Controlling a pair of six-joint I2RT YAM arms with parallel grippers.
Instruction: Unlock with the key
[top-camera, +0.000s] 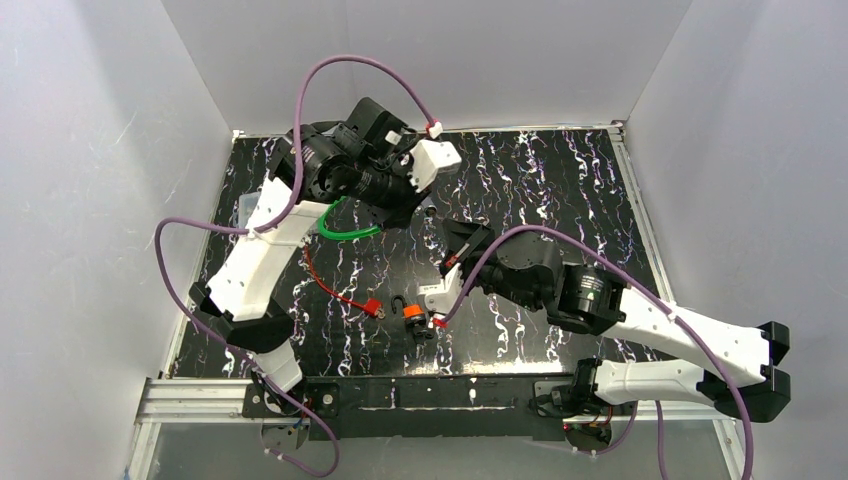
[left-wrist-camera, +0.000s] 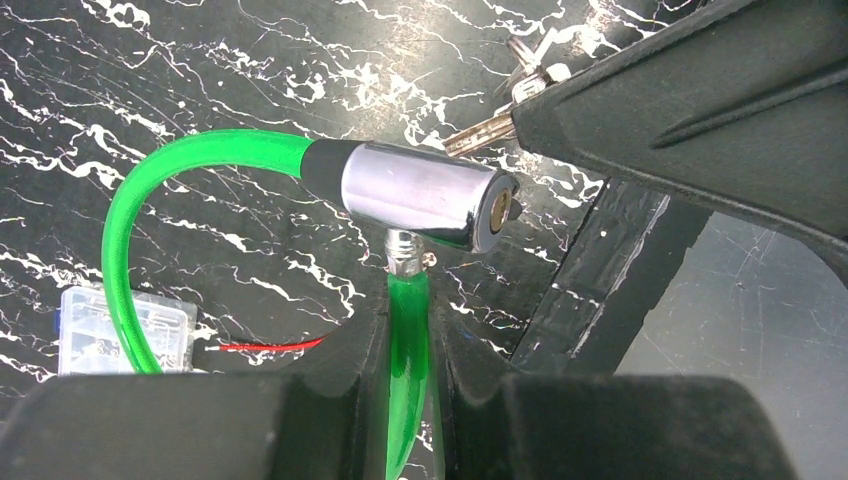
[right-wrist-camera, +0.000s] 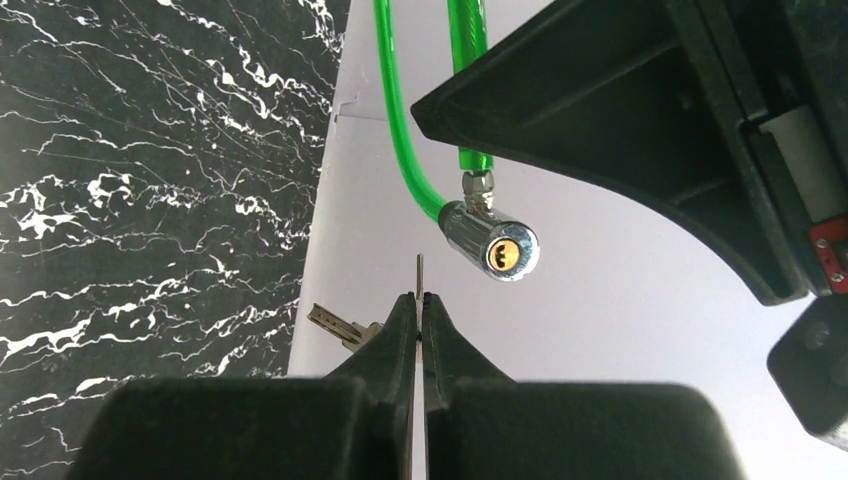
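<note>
A green cable lock with a silver lock cylinder (left-wrist-camera: 425, 190) hangs in front of my left gripper, which is shut on its green cable (left-wrist-camera: 408, 320) just behind the metal end. The brass keyhole (right-wrist-camera: 504, 255) faces my right gripper in the right wrist view. That gripper is shut on a key (right-wrist-camera: 420, 275), whose thin blade sticks up past the fingertips, below and left of the keyhole and apart from it. A second key (right-wrist-camera: 338, 325) dangles to the left. In the left wrist view, the keys (left-wrist-camera: 490, 128) show close behind the cylinder.
A red cable (top-camera: 335, 292) and an orange-and-black item (top-camera: 414, 317) lie on the black marbled table below the grippers. A clear plastic box (left-wrist-camera: 170, 330) rests at the left, partly hidden by the left arm. The table's back right is clear.
</note>
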